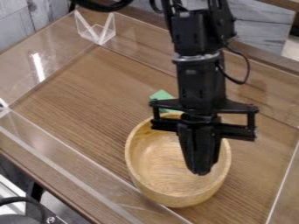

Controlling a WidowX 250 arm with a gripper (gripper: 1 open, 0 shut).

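My black gripper [201,162] points down over a round cream bowl [158,166], its tip at or just inside the bowl's right half. The fingertips look closed together, with nothing visible between them. A green object [162,98] lies behind the bowl, partly hidden by the arm.
A clear plastic holder [96,26] stands at the back left. The wooden table [70,105] is mostly clear to the left and to the right. A black cable runs at the front left edge.
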